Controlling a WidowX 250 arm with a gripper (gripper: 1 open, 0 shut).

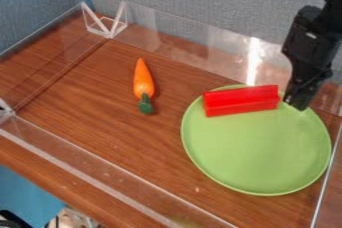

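Note:
A red bar-shaped block [238,100] lies on the upper part of a green plate [254,154]. The black gripper [297,94] is at the plate's upper right, just beyond the block's right end and apart from it. Its fingertips are small and dark, and I see nothing held; they look shut.
An orange carrot with a green top [143,81] lies on the wooden table [107,122] left of the plate. Clear plastic walls border the table, with white corner brackets at the back left and front left. The left half of the table is mostly free.

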